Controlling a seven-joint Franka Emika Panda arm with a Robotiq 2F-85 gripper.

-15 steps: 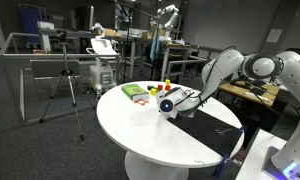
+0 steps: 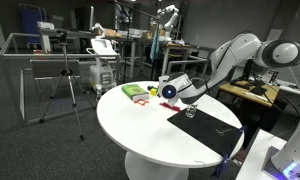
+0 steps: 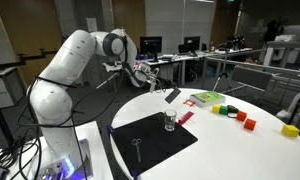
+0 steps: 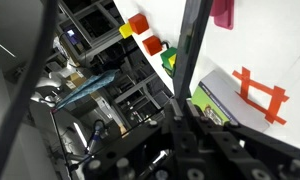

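Over the far part of the white table, my gripper (image 3: pixel 163 88) is shut on a dark, flat object (image 3: pixel 172 95), which hangs tilted above the surface. In the wrist view this object appears as a narrow dark bar (image 4: pixel 193 45) seen nearly edge-on; its exact kind is unclear. Below and nearby, a red strip-like item (image 3: pixel 185 118) lies on the table. A clear glass (image 3: pixel 170 120) stands upright on the black mat (image 3: pixel 150 148), apart from the gripper. The fingertips are too small in the exterior views to make out.
Scissors (image 3: pixel 138 150) lie on the mat. A green box (image 2: pixel 136 91) sits at the table's far side beside red tape (image 4: pixel 260 95). Small coloured blocks, including orange (image 3: pixel 250 125) and yellow (image 3: pixel 290 131), stand along the far edge. The table's left part (image 2: pixel 125 120) is clear.
In exterior view 1 my gripper and wrist have risen from low over the table and shifted slightly right. The red item beneath shows more clearly now. The glass has stayed put.
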